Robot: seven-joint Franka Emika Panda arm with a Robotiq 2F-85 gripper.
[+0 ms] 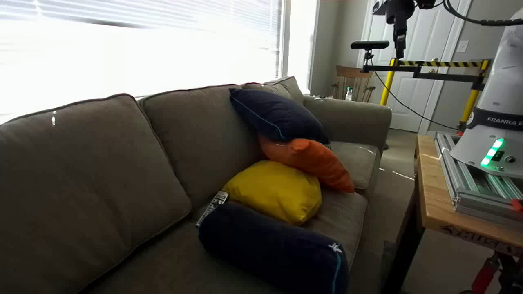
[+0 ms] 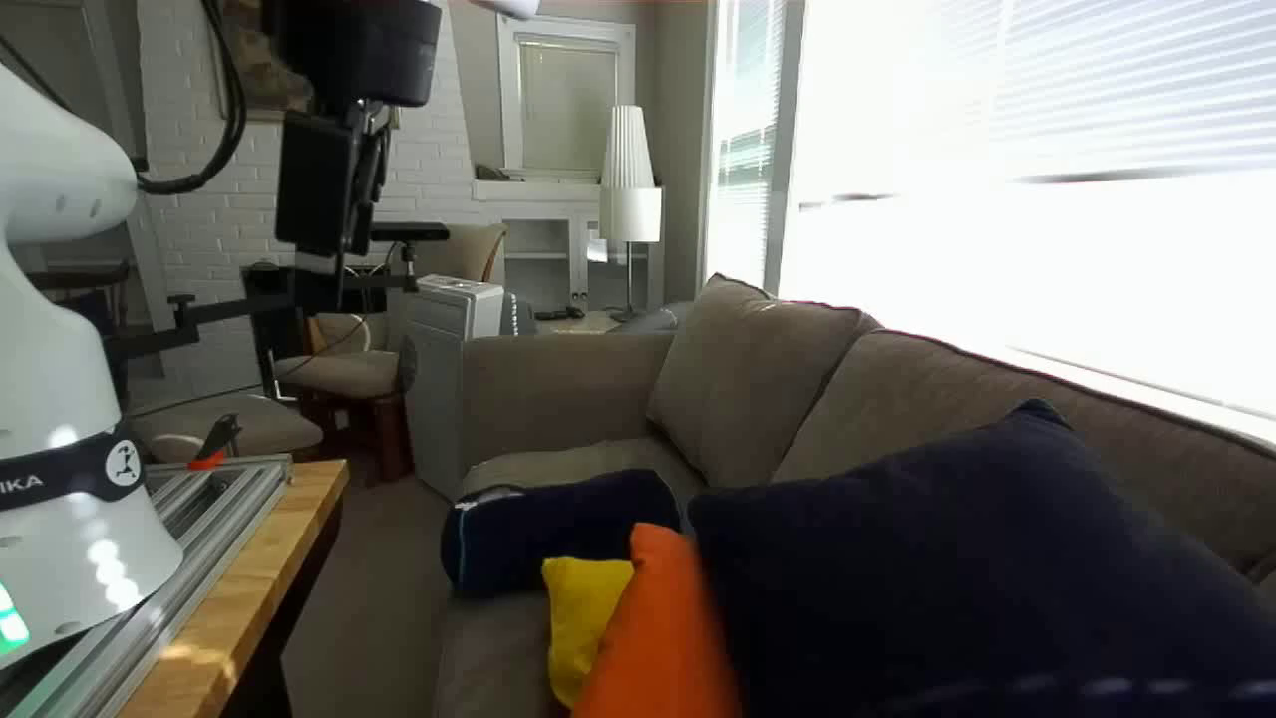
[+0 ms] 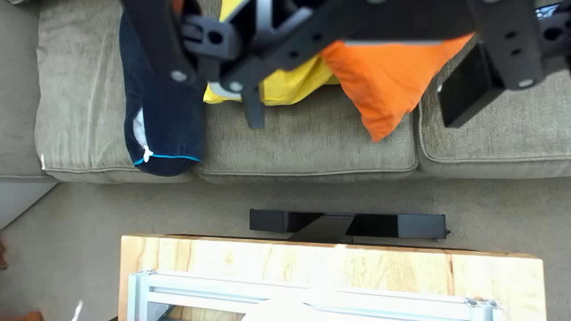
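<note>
My gripper hangs high above the couch, open, with empty space between its two dark fingers. In exterior view 1 it shows edge-on at the top right, well clear of everything below. A navy bolster [image 1: 274, 247] lies on the couch seat, a white remote [image 1: 212, 209] by its far end. Beside the bolster rests a yellow pillow [image 1: 274, 191]. An orange pillow [image 1: 314, 161] leans next to it, partly under a navy pillow [image 1: 279, 113]. In the wrist view the gripper body hides much of the yellow and orange pillows.
The grey couch [image 1: 98, 186] runs along a bright window. Opposite it, a wooden table [image 3: 342, 257] carries the arm's base, with a strip of floor between. A yellow-and-black barrier [image 1: 441, 64] and a camera bar [image 1: 370, 45] stand beyond the arm.
</note>
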